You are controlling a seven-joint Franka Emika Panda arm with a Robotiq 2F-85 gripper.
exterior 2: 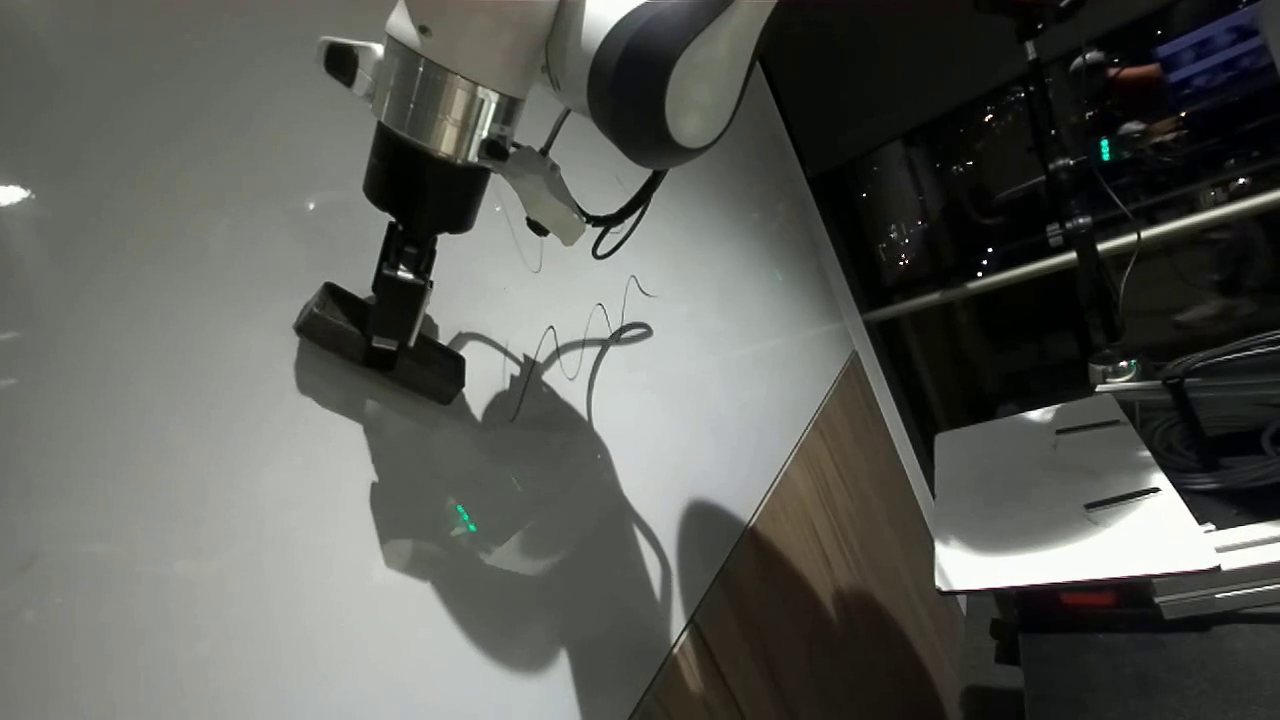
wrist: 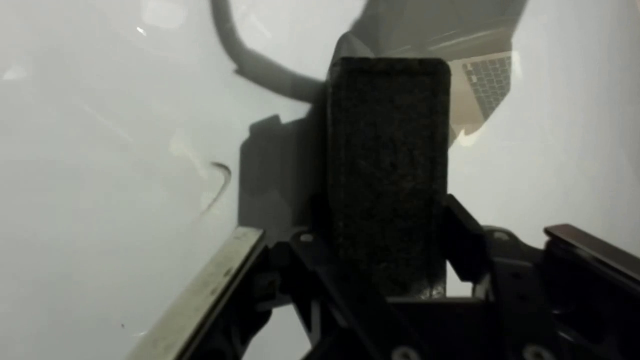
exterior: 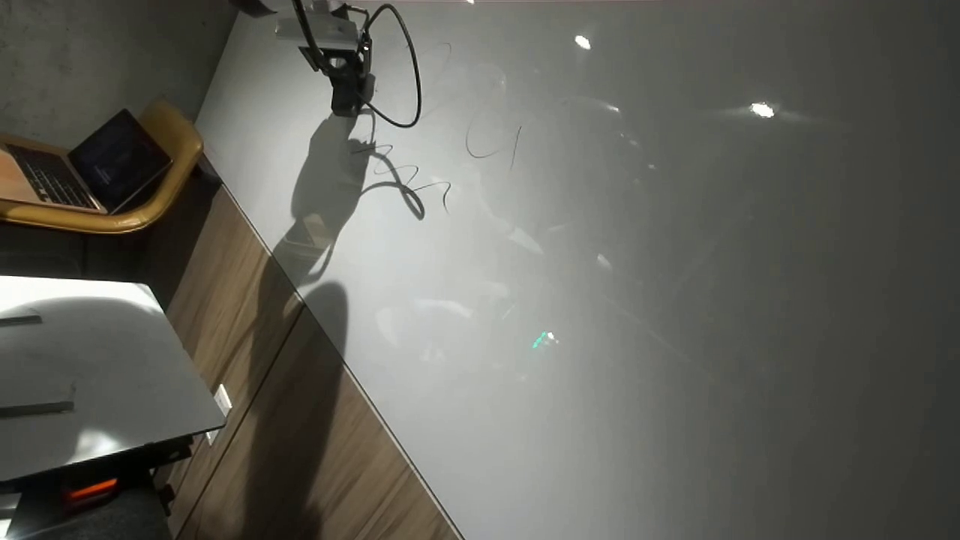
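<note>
My gripper (exterior 2: 390,342) is shut on a black block-shaped eraser (exterior 2: 432,370), one finger on each long side. In the wrist view the eraser (wrist: 390,162) stretches forward from between the fingers, over the whiteboard. It is close to the whiteboard (exterior 2: 180,480); whether it touches, I cannot tell. In exterior view 1 the gripper (exterior: 351,90) is at the top left, above a thin dark zigzag line (exterior: 409,189). A curved stroke (exterior: 481,154) and a short straight stroke (exterior: 517,148) lie to its right. Near the eraser in the wrist view shows a short curved mark (wrist: 225,174).
A black cable (exterior: 415,72) loops out beside the gripper. Wood panelling (exterior: 261,387) borders the whiteboard. Away from it are a small white table (exterior: 99,360) and a laptop (exterior: 117,162) on a yellow chair (exterior: 171,135). Most of the board on the right is bare.
</note>
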